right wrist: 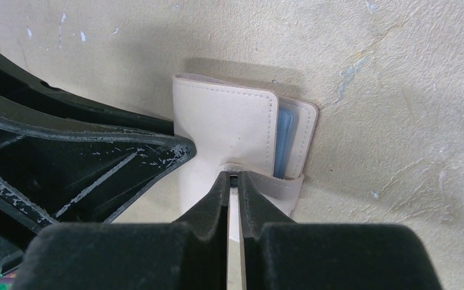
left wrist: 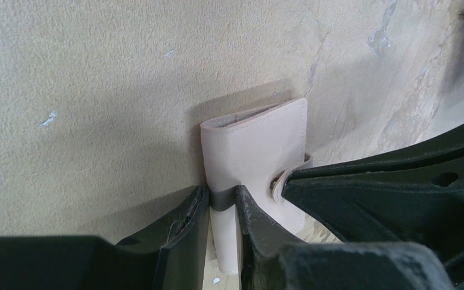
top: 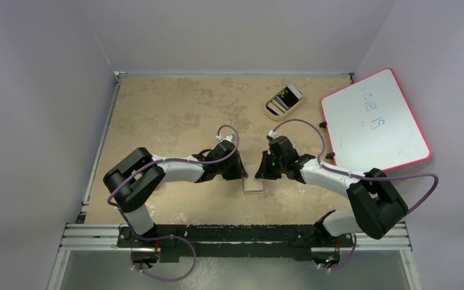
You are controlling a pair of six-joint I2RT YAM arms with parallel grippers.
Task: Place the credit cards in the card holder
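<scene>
A pale pink card holder (top: 254,185) lies on the table between the grippers. In the left wrist view, my left gripper has its fingertips close together at the holder's folded spine (left wrist: 217,151), part open. My right gripper is shut at the holder's strap (right wrist: 269,190); whether the strap is between its tips is unclear. A blue card edge (right wrist: 284,136) shows inside the holder in the right wrist view.
A beige tray (top: 269,107) with several cards stands at the back. A whiteboard (top: 374,121) lies on the right. The table's left and back-left areas are clear.
</scene>
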